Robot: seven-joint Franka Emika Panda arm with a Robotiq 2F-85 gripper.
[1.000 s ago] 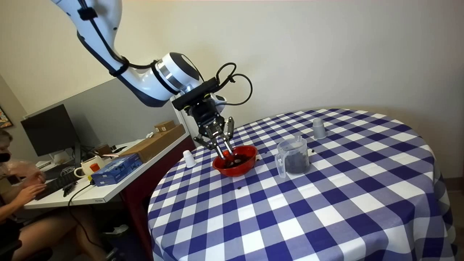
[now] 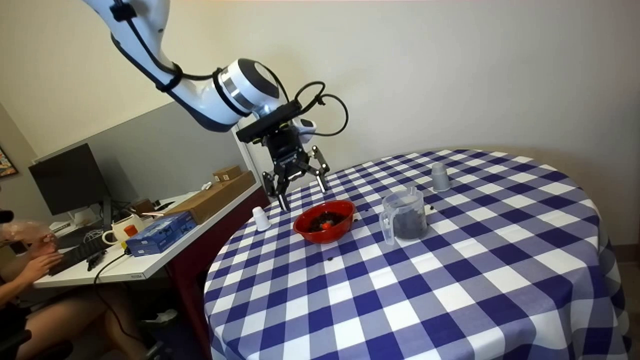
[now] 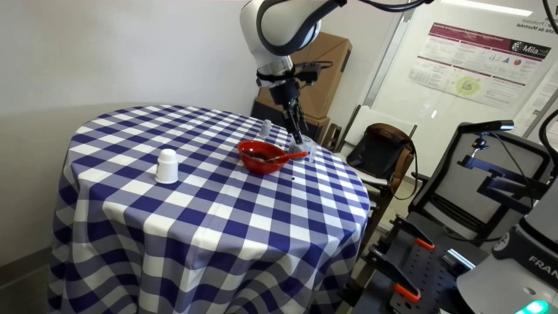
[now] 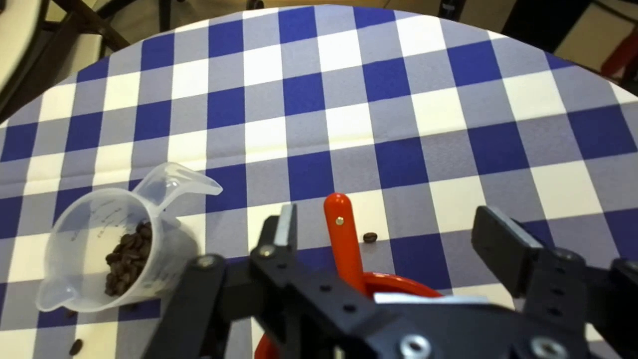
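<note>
A red bowl (image 2: pixel 324 238) with dark beans in it sits on the checkered tablecloth. Over its rim leans a red-handled utensil (image 3: pixel 290 156), whose handle also shows in the wrist view between my fingers but lower down. My gripper (image 2: pixel 303 191) hangs above the bowl, its fingers spread wide apart with nothing held. Beside the bowl stands a clear measuring cup (image 4: pixel 98 251) with a handle and spout, holding coffee beans (image 4: pixel 128 257). The lower part of the bowl is hidden by the gripper in the wrist view.
A white cup (image 3: pixel 167 166) and a grey-looking cup (image 2: pixel 440 177) stand upside down on the table. Loose beans (image 4: pixel 370 237) lie on the cloth near the bowl. Much of the tablecloth (image 2: pixel 480 264) is bare.
My gripper has risen out of the bowl and its fingers have spread apart. The bowl, measuring cup and other cups have stayed in place.
</note>
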